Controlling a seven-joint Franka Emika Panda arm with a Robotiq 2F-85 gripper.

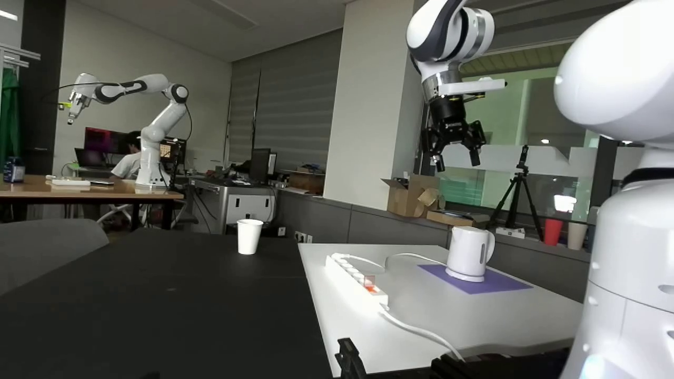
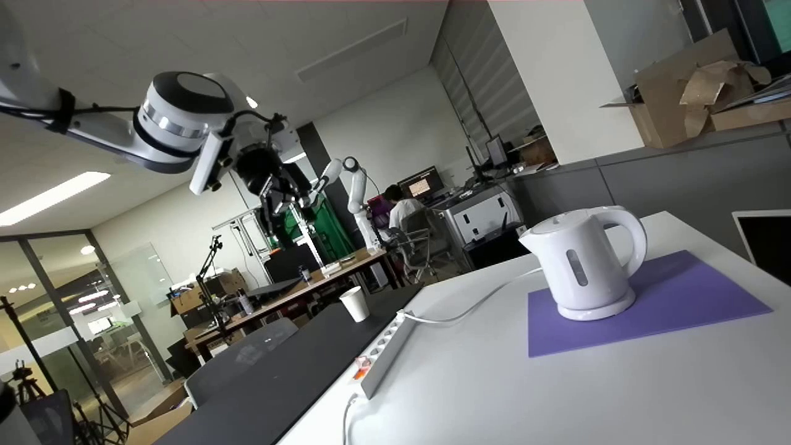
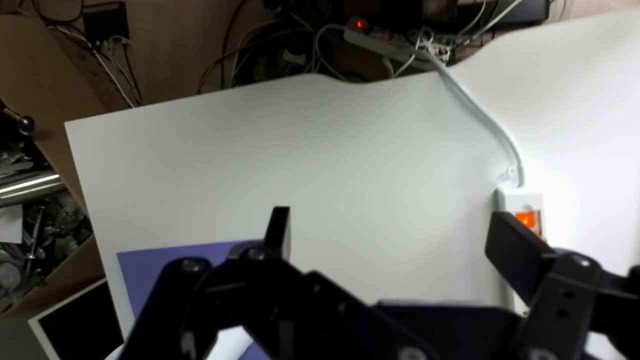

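Observation:
High above the white table, my gripper (image 1: 456, 163) hangs open and empty, its fingers pointing down. In the wrist view the gripper has its fingers spread wide, with bare tabletop between them. A white electric kettle (image 1: 467, 253) stands upright on a purple mat (image 2: 697, 304), well below my gripper. A white power strip (image 2: 385, 348) with an orange switch lies along the table's edge, a cable running from it toward the kettle. One finger partly covers the strip in the wrist view, and the kettle is mostly hidden there.
A white paper cup (image 1: 249, 237) stands upright on the black table (image 1: 189, 303) adjoining the white table (image 1: 442, 316). The strip's second cable (image 3: 480, 111) leaves over the white table's edge. Between strip and mat, the tabletop is clear. A cardboard box (image 1: 410, 195) sits on the ledge behind.

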